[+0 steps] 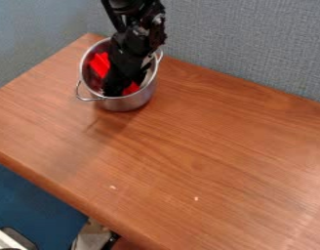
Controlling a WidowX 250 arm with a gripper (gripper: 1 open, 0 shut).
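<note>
A steel pot (pixel 133 101) with side handles stands near the back left of the wooden table. Red pieces (pixel 100 63) lie inside it. My black gripper (pixel 121 82) reaches down from above into the pot, and the arm covers much of the pot's inside. The fingertips are hidden among the dark shapes, so I cannot tell their state or what is between them.
The wooden table (pixel 221 166) is clear to the right and in front of the pot. A grey panel wall (pixel 254 49) runs behind. Blue floor (pixel 32 205) and some objects lie beyond the front-left edge.
</note>
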